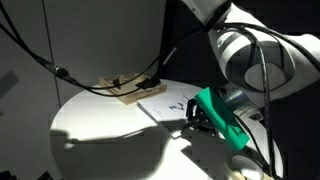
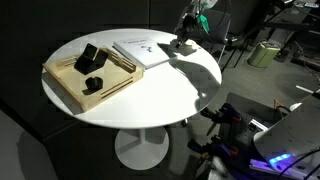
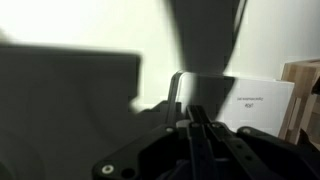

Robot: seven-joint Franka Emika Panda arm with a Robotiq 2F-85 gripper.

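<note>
My gripper (image 1: 194, 117) is over the white round table (image 2: 128, 107), near the edge of a flat white board or book (image 2: 140, 48). In the wrist view the black gripper looks shut, and nothing shows between its fingers. Past the fingertips lies the white board (image 3: 248, 103) with small print on it. Whether the fingers touch the board or table cannot be told.
A wooden tray (image 2: 70, 92) with a black block (image 2: 94, 60) and a small black round piece (image 2: 94, 84) stands on the table's other side. The table's front half is bare. A pale round thing (image 1: 245, 166) shows below the arm.
</note>
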